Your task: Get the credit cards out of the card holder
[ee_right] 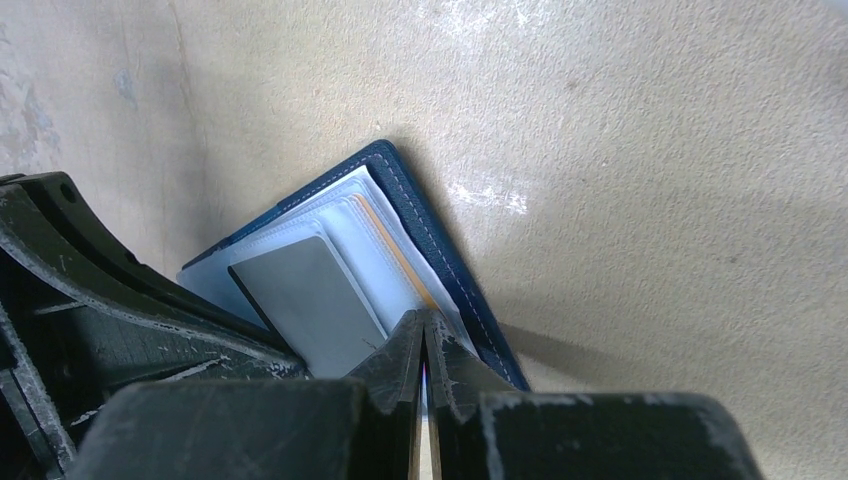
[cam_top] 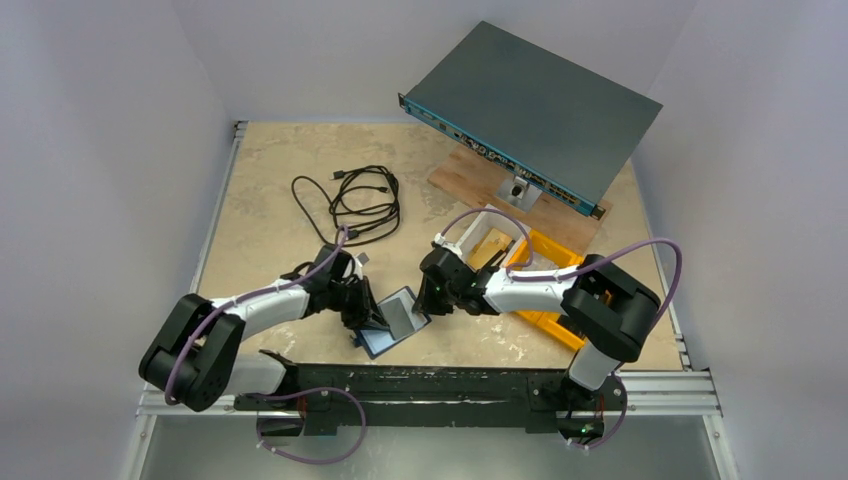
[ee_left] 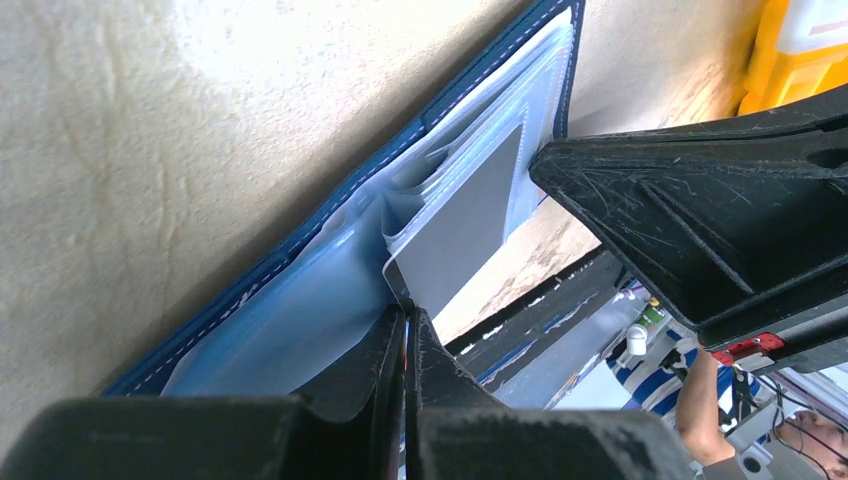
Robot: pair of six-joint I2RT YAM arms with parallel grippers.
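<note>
An open navy card holder (cam_top: pixel 374 349) with clear plastic sleeves lies on the table between my arms. A grey card (ee_left: pixel 468 222) partly shows out of its sleeve. My left gripper is shut at the card's near edge, its tips meeting over that corner. From the other side, my right gripper is shut on the edge of the sleeves, close to a tan strip (ee_right: pixel 400 255) inside them. The holder's navy cover (ee_right: pixel 440 240) extends out past those tips. How deep the right fingers pinch is hidden.
A coiled black cable (cam_top: pixel 365 205) lies at the back left. On the right, under the right arm, stand a white bin (cam_top: pixel 468 238) and a yellow bin (cam_top: pixel 550 250). A dark rack unit (cam_top: pixel 535 110) overhangs the back right. Bare table surrounds the holder.
</note>
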